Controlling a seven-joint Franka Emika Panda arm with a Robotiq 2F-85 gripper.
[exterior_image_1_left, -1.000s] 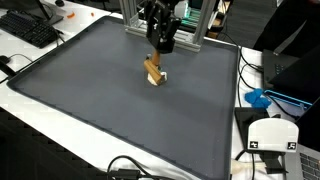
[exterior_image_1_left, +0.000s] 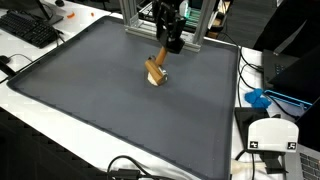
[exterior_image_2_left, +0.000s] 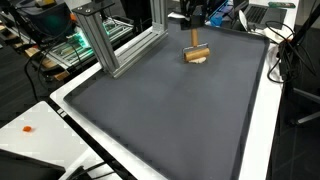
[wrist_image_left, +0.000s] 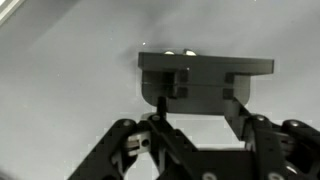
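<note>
An orange-brown wooden piece (exterior_image_1_left: 155, 71) stands near the far side of the grey board, with a lying cylinder and an upright part above it. In exterior view 2 the same wooden piece (exterior_image_2_left: 198, 55) shows its cylinder sideways. A small white round thing sits beneath it, mostly hidden. My gripper (exterior_image_1_left: 165, 42) is at the top of the upright part. In the wrist view my gripper has its fingers apart, with a dark block (wrist_image_left: 205, 72) just beyond and between them. Whether either finger touches it cannot be told.
The grey board (exterior_image_1_left: 100, 85) is otherwise clear. A metal frame (exterior_image_2_left: 130, 45) stands close by on one side. Near the board's edge lie a blue object (exterior_image_1_left: 258, 98) and a white device (exterior_image_1_left: 272, 133). A keyboard (exterior_image_1_left: 29, 29) is off to the left.
My gripper has shifted slightly up and to the right in exterior view 1. More of the upright orange part shows below it. The lying cylinder has hardly moved.
</note>
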